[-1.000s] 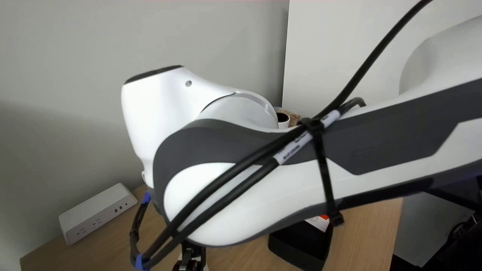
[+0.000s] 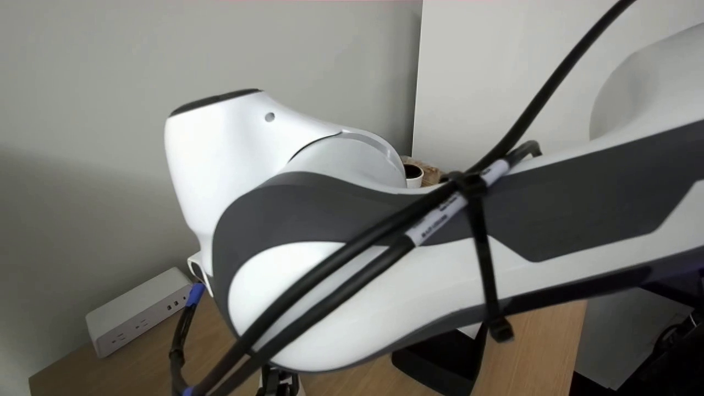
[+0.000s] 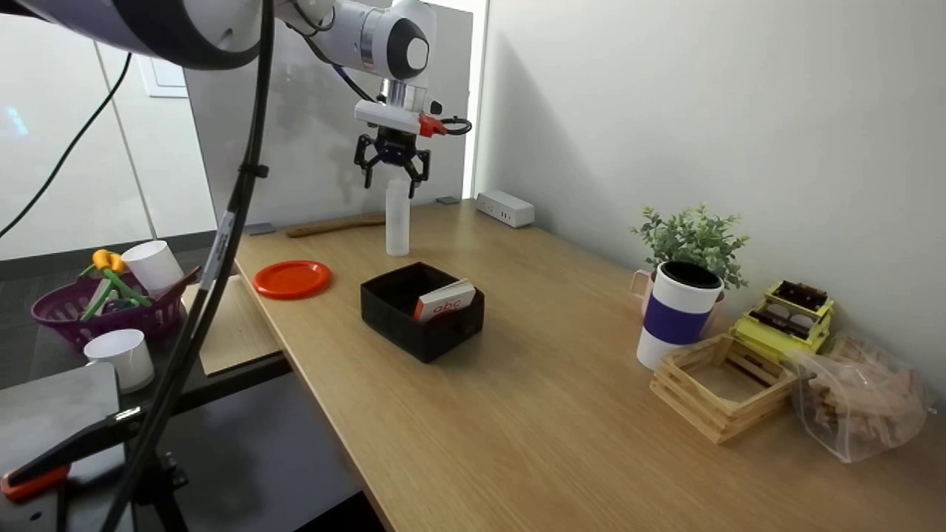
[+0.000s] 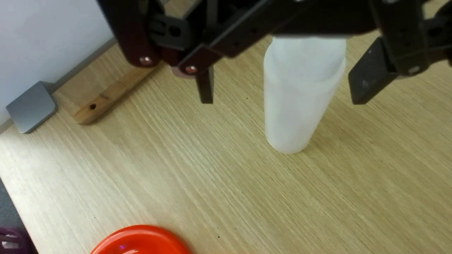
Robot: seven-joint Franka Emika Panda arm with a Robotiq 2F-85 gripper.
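My gripper (image 3: 390, 188) is open above the table's far end, its fingers spread wide on either side of the top of a tall white bottle (image 3: 397, 226). In the wrist view the bottle (image 4: 292, 106) stands upright on the wood between the two fingertips, apart from both, and nearer the right one. Its upper end is partly hidden by the gripper's body. From exterior view 1 the arm blocks most of the gripper and the bottle.
Near the bottle lie a red plate (image 3: 293, 279), a wooden-handled spatula (image 4: 95, 108) and a black box (image 3: 390, 319) holding a small abc box (image 3: 445, 300). A power strip (image 3: 505, 208) sits by the wall. A tumbler (image 3: 674, 319) and crate (image 3: 723, 390) stand far right; mid-table is clear.
In exterior view 1 the arm's wrist end has shifted a little to the left and turned slightly, and the arm now covers more of the black box.
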